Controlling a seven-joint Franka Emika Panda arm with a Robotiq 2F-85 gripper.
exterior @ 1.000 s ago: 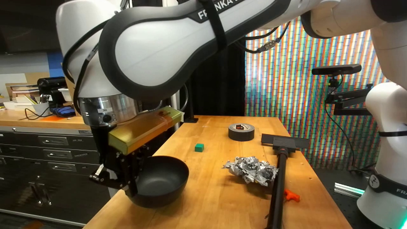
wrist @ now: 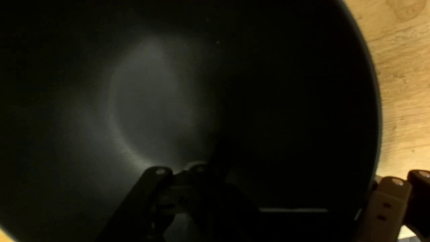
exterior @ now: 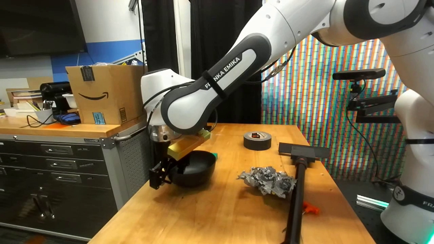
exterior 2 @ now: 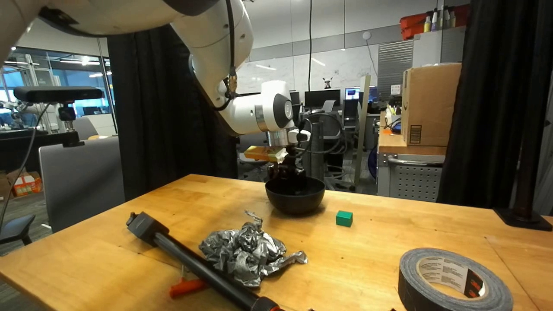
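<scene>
My gripper [exterior: 169, 172] is open and straddles the near rim of the black bowl [exterior: 199, 174]. In the wrist view one dark finger [wrist: 159, 189] reaches over the bowl's inside, while the other finger [wrist: 385, 207] stands outside its right edge. No object shows inside the bowl [wrist: 145, 105], which stands upright on the table. Close to it is a green block [exterior 2: 344, 218], clear in exterior view 2; the bowl hides most of it in exterior view 1.
Crumpled silver foil [exterior 2: 246, 251] lies beside a black pole [exterior 2: 202, 269] with an orange-handled tool [exterior 2: 187, 287] next to it. A roll of grey tape [exterior: 257, 141] rests farther back. The table [exterior: 203, 219] is bare at the front left.
Arm and bowl have shifted together, back and to the right in exterior view 1. The bowl has come up near the green block, which was fully visible earlier.
</scene>
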